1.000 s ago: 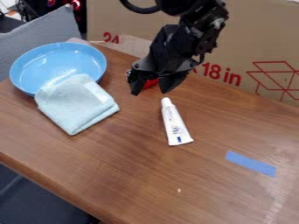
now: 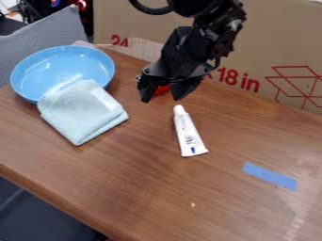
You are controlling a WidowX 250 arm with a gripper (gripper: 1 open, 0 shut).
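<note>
My black gripper (image 2: 164,88) hangs over the back middle of the wooden table with its fingers apart and pointing down. Just behind and partly under it is a red object (image 2: 161,88), mostly hidden by the gripper. A white tube (image 2: 189,132) lies on the table in front of the gripper. To the left are a blue bowl (image 2: 60,66) and a folded pale blue cloth (image 2: 83,115) lying against its front edge.
A cardboard box (image 2: 268,66) stands along the back. A strip of blue tape (image 2: 269,176) is on the right of the table. A grey cushion-like object (image 2: 32,40) sits at the back left. The front middle is clear.
</note>
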